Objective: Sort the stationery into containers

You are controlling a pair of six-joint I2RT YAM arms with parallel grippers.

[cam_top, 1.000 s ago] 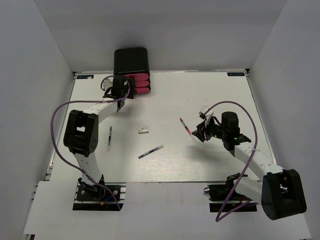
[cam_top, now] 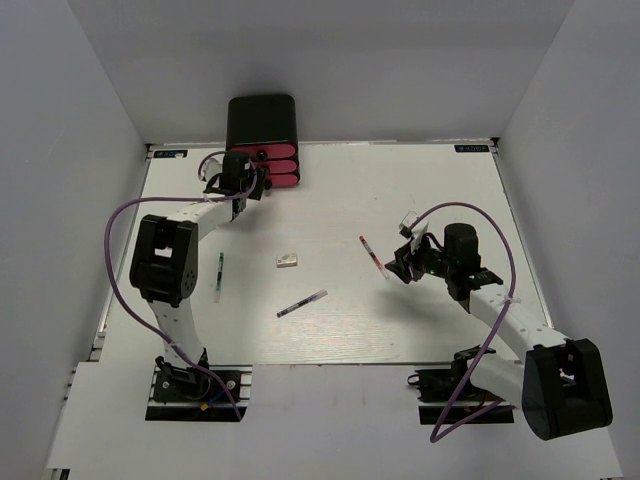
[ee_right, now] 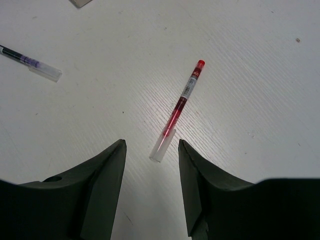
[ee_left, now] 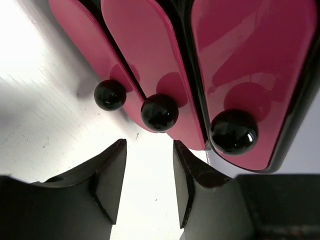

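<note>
At the back left stands a black cabinet (cam_top: 262,120) with three stacked crimson drawers (ee_left: 145,55), each bearing a round black knob (ee_left: 159,112); all look closed. My left gripper is open in front of the knobs, with nothing between its fingers. A red pen (ee_right: 181,102) with a clear cap lies on the table, its capped end beyond and between the fingers of my right gripper, which is open and empty above the table. A dark pen (cam_top: 302,304) lies front centre, another (cam_top: 219,277) at the left. A small pale eraser-like block (cam_top: 287,260) rests mid-table.
The white table (cam_top: 420,180) is otherwise bare at the back right and along its front. Grey walls (cam_top: 330,70) enclose the back and sides. The left arm (cam_top: 180,260) reaches over the left side, near the dark pen there.
The left gripper has shifted slightly about the drawer fronts, and more of the drawers and knobs shows from above. The right arm, pens and block look unmoved.
</note>
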